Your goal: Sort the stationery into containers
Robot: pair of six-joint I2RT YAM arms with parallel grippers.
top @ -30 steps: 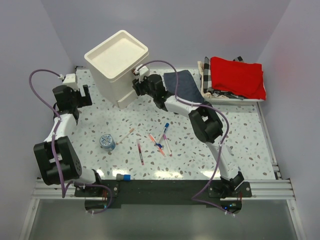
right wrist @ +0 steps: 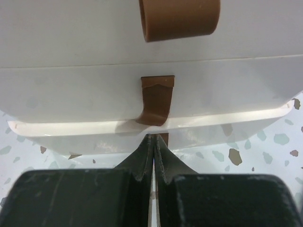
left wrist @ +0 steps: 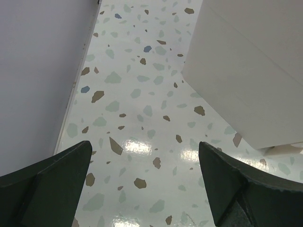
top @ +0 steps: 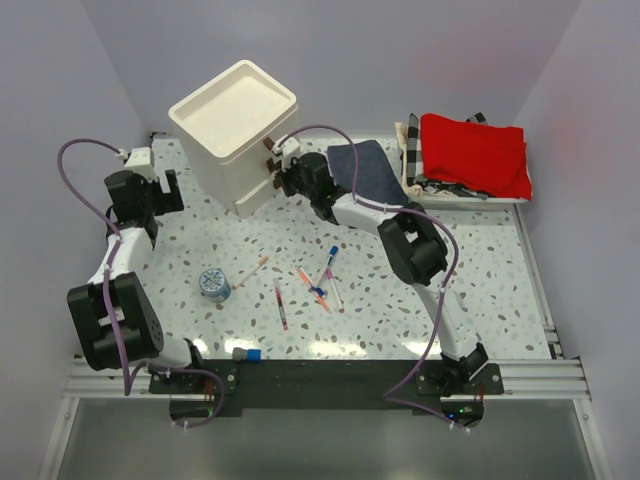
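A white drawer unit (top: 220,150) stands at the back left, with brown handles (right wrist: 156,99) on its front. My right gripper is shut in front of the lower drawer, nothing seen between its fingers. My left gripper stands open and empty over bare table, left of the unit. Loose pens and markers (top: 281,310) lie mid-table, beside a round blue-patterned container (top: 215,285). A small blue item (top: 250,354) lies at the front edge.
A dark mat (top: 370,170) lies right of the unit. A white tray with red cloth (top: 470,150) is at the back right. The table's right front is clear. Walls border both sides.
The fingers of my right gripper closed without catching the brown handle of the lower drawer. My right gripper has drawn back slightly to the right from the drawer front. The left arm and objects are unchanged.
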